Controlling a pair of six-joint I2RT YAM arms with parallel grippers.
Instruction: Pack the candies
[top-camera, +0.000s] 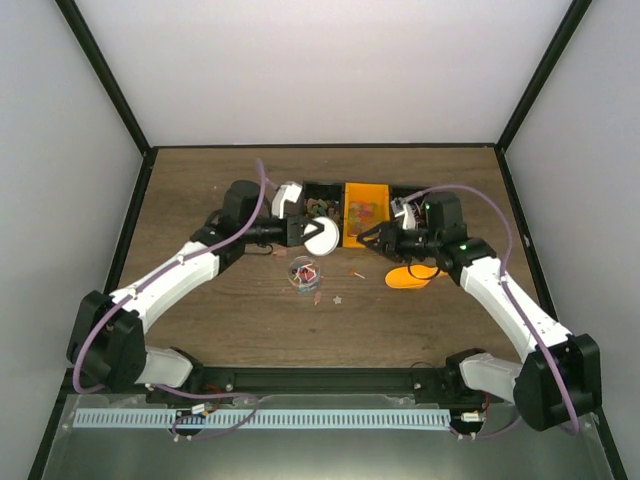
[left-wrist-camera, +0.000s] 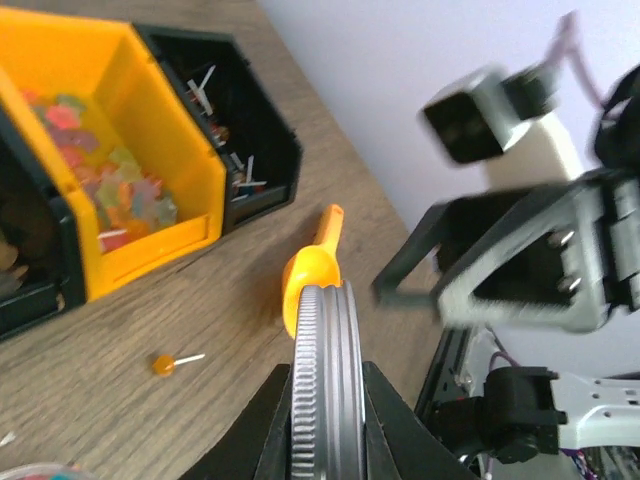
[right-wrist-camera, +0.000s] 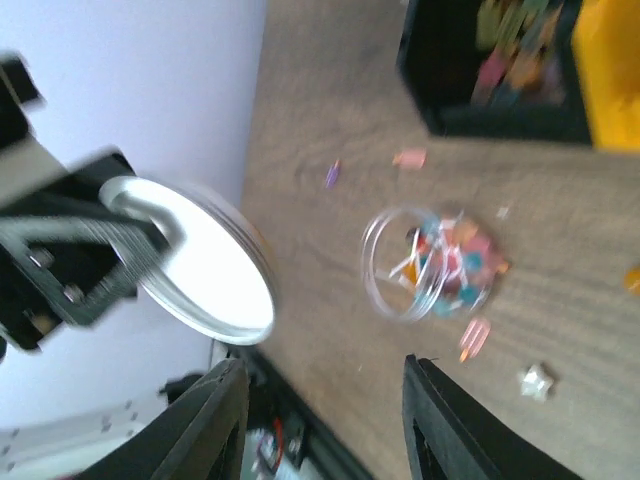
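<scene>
My left gripper (top-camera: 308, 228) is shut on a white round lid (top-camera: 322, 240), held up above the table; it shows edge-on as a silver rim in the left wrist view. Below stands a clear jar of candies (top-camera: 304, 275). My right gripper is open and empty, right of the lid. A black-and-yellow sorting box holds gummies in its yellow compartment (left-wrist-camera: 150, 140) and sticks in a black one (left-wrist-camera: 270, 160). Loose candies lie near the jar, among them an orange lollipop (left-wrist-camera: 163, 365), a pink piece (right-wrist-camera: 474, 338) and a star-shaped piece (right-wrist-camera: 535, 382).
An orange scoop (top-camera: 405, 278) lies under the right arm. The wooden table (top-camera: 240, 330) is mostly clear at the front and sides.
</scene>
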